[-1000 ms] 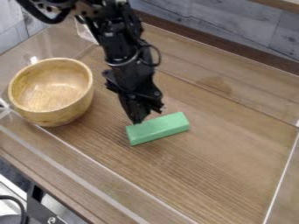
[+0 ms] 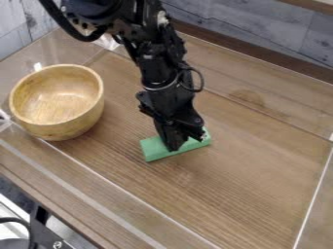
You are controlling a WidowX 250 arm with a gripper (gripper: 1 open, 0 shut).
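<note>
The black arm comes down from the top left to the centre of the table, where its gripper (image 2: 177,134) is low over a green rectangular block (image 2: 162,150), covering much of the block's upper part. I cannot tell whether the fingers are open or shut, or whether they touch the block.
A tan bowl (image 2: 55,102) sits at the left. The wooden table (image 2: 240,190) is clear to the right and at the front, with a raised edge along the back. A black cable lies at the bottom left corner.
The gripper has moved right from beside the bowl to over the green block. The block appears not to have turned or shifted.
</note>
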